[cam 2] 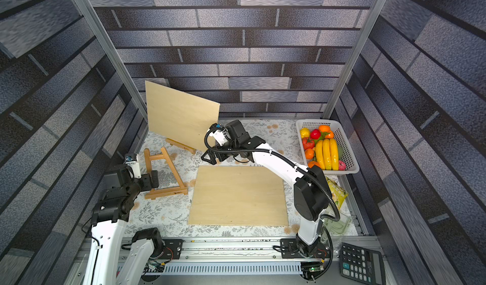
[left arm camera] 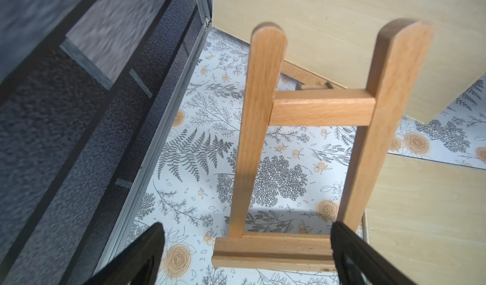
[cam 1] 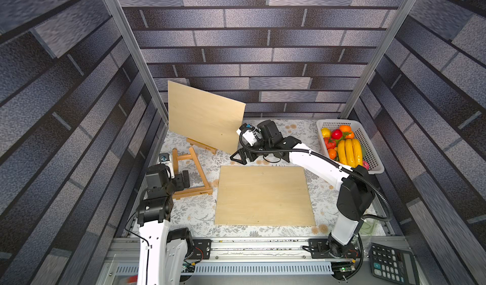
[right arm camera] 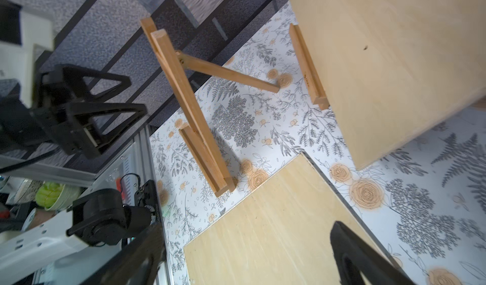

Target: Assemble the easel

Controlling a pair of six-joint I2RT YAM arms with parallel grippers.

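Note:
A wooden easel frame stands at the left of the table, with a rear leg (right arm camera: 227, 75) visible in the right wrist view. Behind it a second easel (right arm camera: 306, 62) holds an upright plywood panel (cam 1: 205, 113). Another plywood board (cam 1: 263, 196) lies flat at front centre. My left gripper is open in front of the frame, short of it, nothing held. My right gripper is open over the middle of the table, above the flat board's back edge, near the upright panel.
A white basket (cam 1: 374, 166) of fruit sits at back right. A yellow packet (cam 2: 336, 191) and a clear container lie at right front, partly behind the right arm. Brick-patterned walls close in the left, back and right sides.

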